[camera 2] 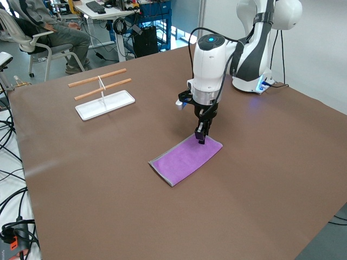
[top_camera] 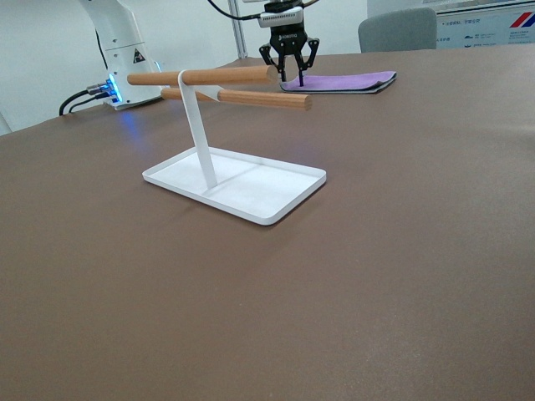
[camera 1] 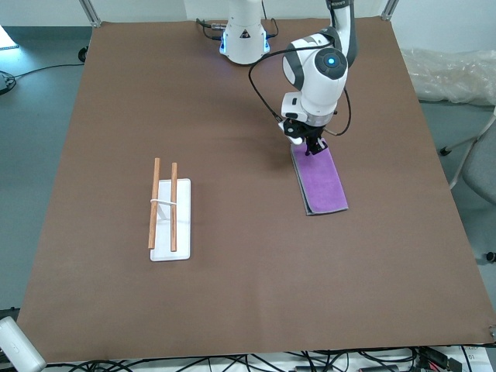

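Note:
A purple cloth (camera 1: 322,182) with a grey edge lies flat on the brown table (camera 1: 256,279). My gripper (top_camera: 292,80) points down at the cloth's far end, its fingertips at or very near the surface; in the top view its two fingers appear apart. In the right view the gripper (camera 2: 199,140) covers that end of the cloth (camera 2: 184,160). A white rack with a flat tray (camera 2: 105,105) and two wooden bars (camera 1: 153,203) stands to the left of the cloth in the left view.
The table is otherwise clear around cloth and rack. Cables run along the near edge in the left view; a grey chair (camera 1: 482,167) stands beyond the right edge.

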